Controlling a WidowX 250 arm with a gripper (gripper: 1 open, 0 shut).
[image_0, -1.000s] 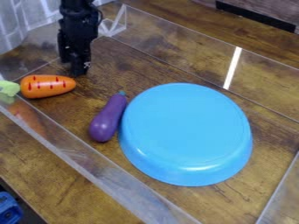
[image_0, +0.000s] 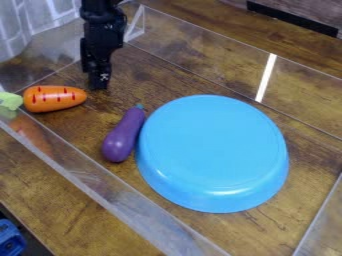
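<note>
My black gripper (image_0: 99, 62) hangs at the upper left of the view, low over the wooden floor behind a toy carrot (image_0: 54, 98); whether it is open or shut is unclear. The orange carrot lies at the left with its green top at the edge. A purple toy eggplant (image_0: 123, 135) lies to its right, beside a large upside-down blue plate or dish (image_0: 213, 150) on the right.
Clear walls (image_0: 134, 205) border the work area at the front and sides. The wooden surface behind the blue dish is free apart from a white strip (image_0: 265, 78). A blue object (image_0: 8, 238) sits at the lower left corner.
My gripper has shifted very slightly at the upper left. The carrot, eggplant and dish have not moved.
</note>
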